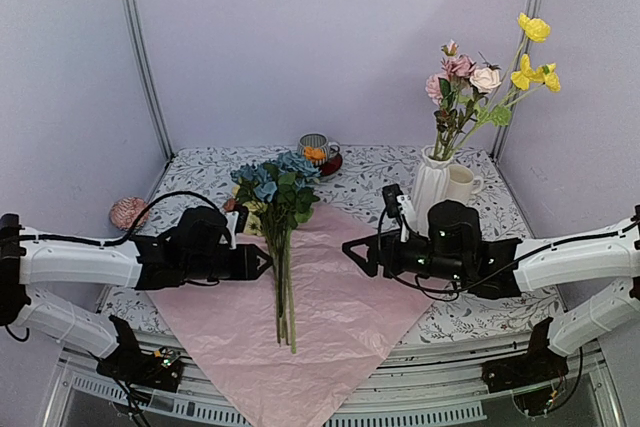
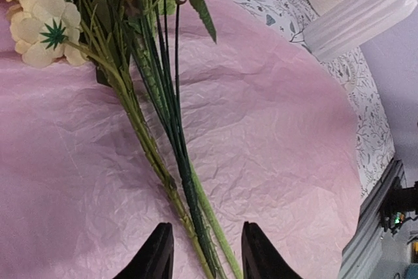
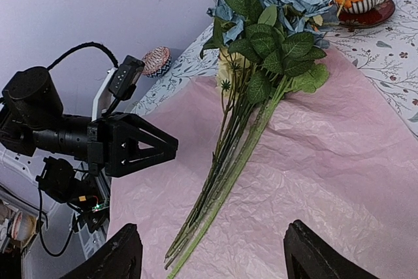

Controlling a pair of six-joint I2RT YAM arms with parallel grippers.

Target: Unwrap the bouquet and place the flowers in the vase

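A bunch of blue and cream flowers [image 1: 268,179] lies on pink paper, its green stems [image 1: 285,292] pointing toward the front edge. My left gripper [image 1: 268,263] is part open beside the stems on their left. In the left wrist view the stems [image 2: 186,181] run down between its two fingers, which do not close on them. To the right of the bunch, over the paper, my right gripper [image 1: 360,259] is open and empty. The white ribbed vase [image 1: 430,187] stands at the back right with pink, white and yellow flowers [image 1: 484,79] in it; the right arm hides its lower part.
Pink paper [image 1: 350,347] covers the middle and overhangs the front edge. A striped cup [image 1: 313,143] with an orange flower sits on a red saucer at the back. A white mug [image 1: 462,183] stands beside the vase. A round patterned object [image 1: 128,212] is at the left.
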